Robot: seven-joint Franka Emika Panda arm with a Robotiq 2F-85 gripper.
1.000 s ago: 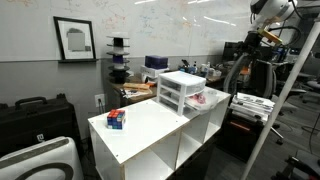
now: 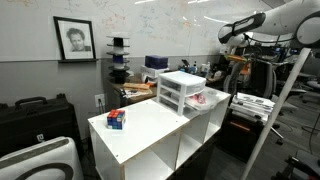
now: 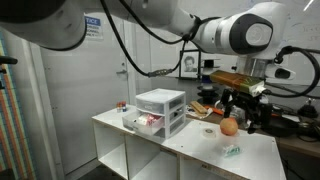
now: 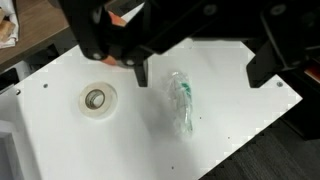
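My gripper stands open, its two dark fingers wide apart at either side of the wrist view. White tabletop and part of a clear, crinkled item (image 4: 181,105) show below the gap. That item (image 3: 233,150) lies flat on the white surface in exterior view 2, with the gripper (image 3: 239,108) raised above it. To the left in the wrist view is a roll of tape (image 4: 97,100). An orange rounded object (image 3: 229,127) appears near the gripper in exterior view 2; the hand partly covers it in the wrist view.
A white drawer unit (image 2: 182,88) stands on the long white shelf unit (image 2: 140,138), beside a pinkish bundle (image 2: 204,100). A small red and blue box (image 2: 116,119) sits at the shelf's near end. Bare tabletop surrounds the clear item.
In exterior view 1 the arm has moved left from the upper right, towards the far end of the shelf. Objects on the shelf look unmoved.
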